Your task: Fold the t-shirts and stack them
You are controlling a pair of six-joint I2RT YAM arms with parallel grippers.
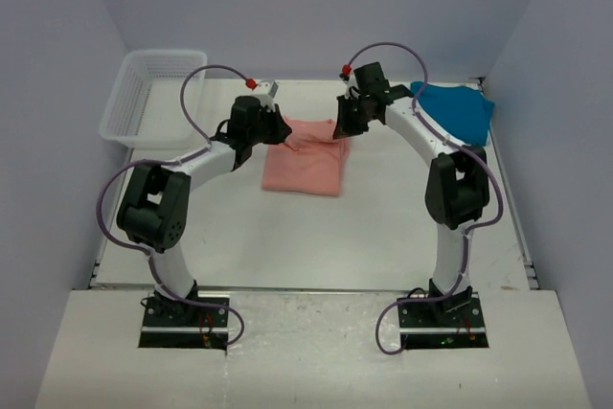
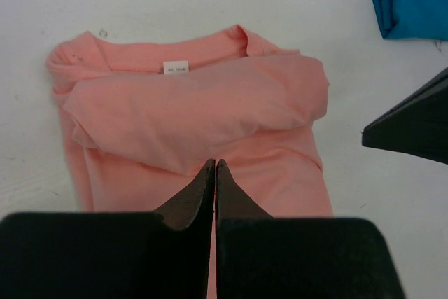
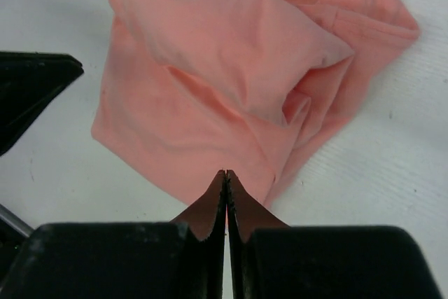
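A pink t-shirt (image 1: 303, 170) lies partly folded in the middle of the table. Its upper part is bunched into a loose flap (image 2: 196, 106), with the collar and a white tag (image 2: 176, 67) showing behind it. Over the shirt's upper left is my left gripper (image 1: 284, 134), shut, its fingertips together and no cloth visible between them. My right gripper (image 1: 340, 132) is over the upper right side, likewise shut with nothing showing between its tips. In the right wrist view, a crumpled fold (image 3: 297, 103) stands up at the shirt's side. A folded blue t-shirt (image 1: 454, 113) rests at the back right.
An empty-looking white basket (image 1: 121, 122) stands at the back left, beside the left arm. Grey walls (image 1: 306, 16) border the table's back and sides. The table's front half (image 1: 306, 246) is bare.
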